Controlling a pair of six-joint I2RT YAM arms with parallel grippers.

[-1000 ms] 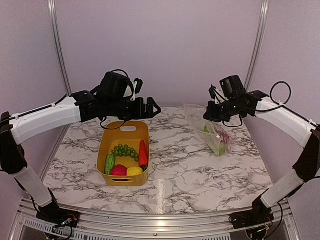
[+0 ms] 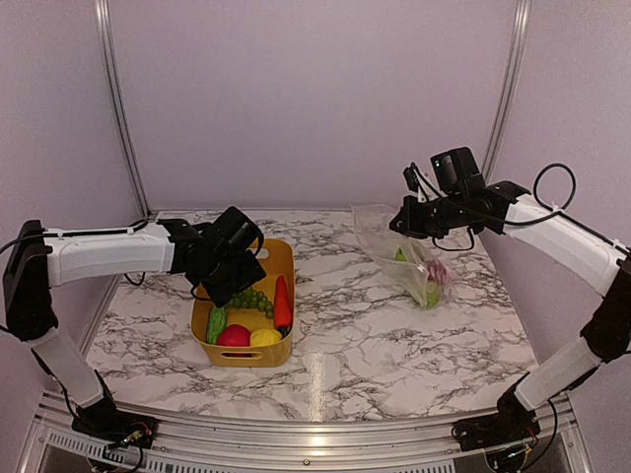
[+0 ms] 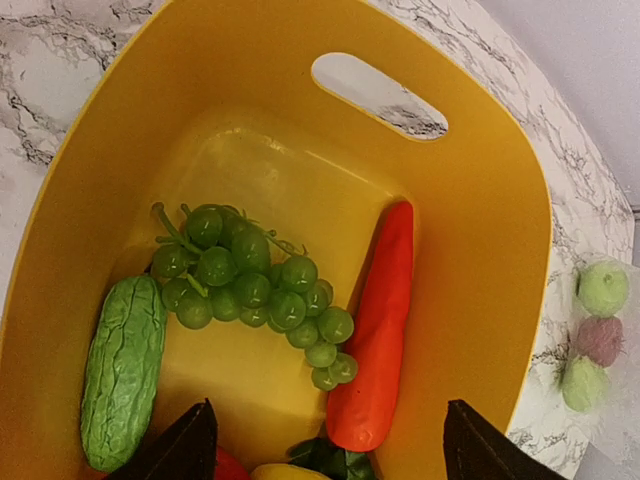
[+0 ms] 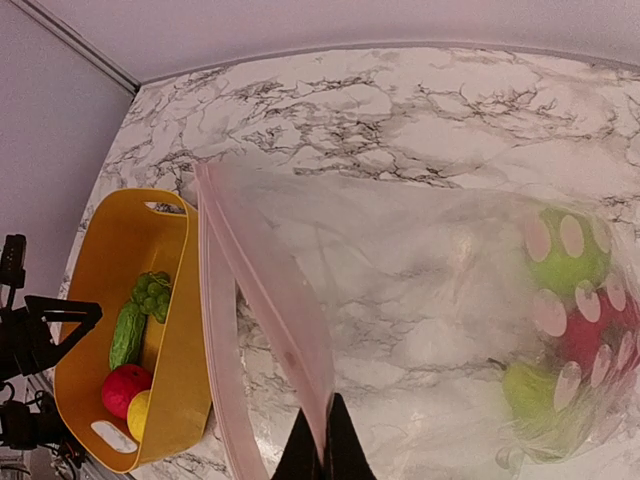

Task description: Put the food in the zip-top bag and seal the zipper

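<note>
My left gripper is open above the yellow bin [image 2: 212, 345]. Inside lie green grapes [image 3: 250, 280], a green cucumber [image 3: 123, 370], a red pepper [image 3: 368, 350], a red round food [image 2: 234, 336] and a yellow one [image 2: 265, 337]. My right gripper is shut on the upper edge of the clear zip top bag [image 2: 375, 232], which hangs to the table at right. Green and pinkish-red food [image 4: 565, 250] lies in the bag's bottom, partly veiled by plastic.
The marble table [image 2: 345, 365] is clear between bin and bag and along the front right. Pale walls stand at the back and sides.
My left gripper has come down and left from above the table's middle to over the bin, turning downward. The right arm and bag have shifted slightly left.
</note>
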